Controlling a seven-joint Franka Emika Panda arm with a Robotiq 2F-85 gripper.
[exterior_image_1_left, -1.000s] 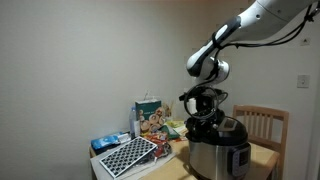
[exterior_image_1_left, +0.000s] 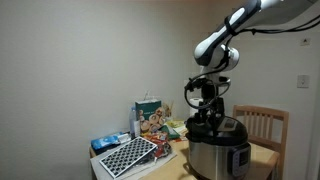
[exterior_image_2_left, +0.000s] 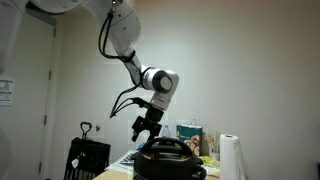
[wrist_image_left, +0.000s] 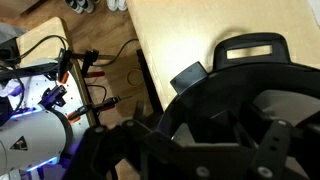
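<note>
A silver and black electric cooker (exterior_image_1_left: 209, 160) with a dark rounded lid stands on the wooden table's near end. My gripper (exterior_image_1_left: 208, 115) points down just above the lid's left side, in front of part of it. In exterior view 2 the gripper (exterior_image_2_left: 146, 133) hangs beside the black lid handle (exterior_image_2_left: 168, 143). The wrist view shows its dark fingers apart and open over the black lid (wrist_image_left: 190, 101), with no object visible between them. Whether the fingers touch the lid cannot be told.
A black perforated tray (exterior_image_1_left: 128, 156), a patterned bag (exterior_image_1_left: 148, 109) and several small items crowd the table's other end. A wooden chair (exterior_image_1_left: 262, 123) stands behind the cooker. A paper towel roll (exterior_image_2_left: 230, 157) is at its side. Floor and equipment show beyond the table edge.
The arm and gripper have shifted to the right in exterior view 1, over the cooker. The cooker and the table items have stayed in place.
</note>
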